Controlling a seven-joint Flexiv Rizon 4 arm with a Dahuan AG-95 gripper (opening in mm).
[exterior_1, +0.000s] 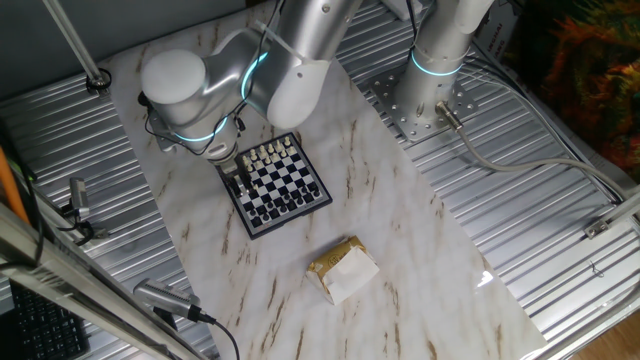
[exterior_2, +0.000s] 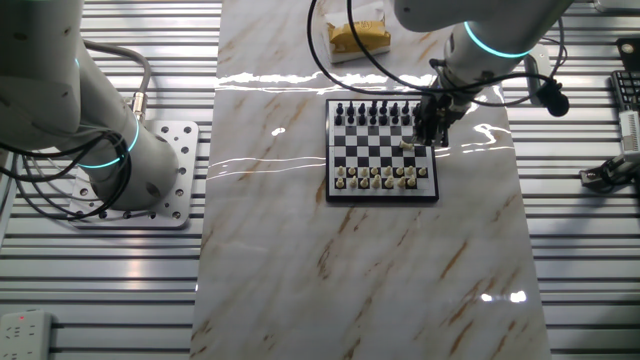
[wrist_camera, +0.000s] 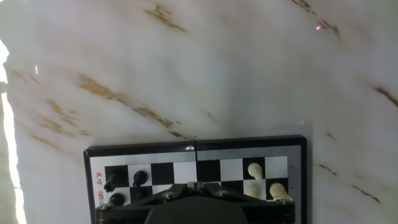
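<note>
A chessboard in a black frame lies on the marble table, with white pieces lined along one side and black pieces along the other. My gripper is low over one side edge of the board. In the wrist view, the gripper has its fingertips together, with nothing visible between them. A pale piece rests away from the white rows, close to the gripper, and seems to lie on its side. The arm covers part of the board's edge, and the gripper's body hides the squares beneath it in the wrist view.
A gold and white package stands on the table, past the black pieces' side and apart from the board. Marble around both is mostly bare. A camera on a stand sits by the table's edge.
</note>
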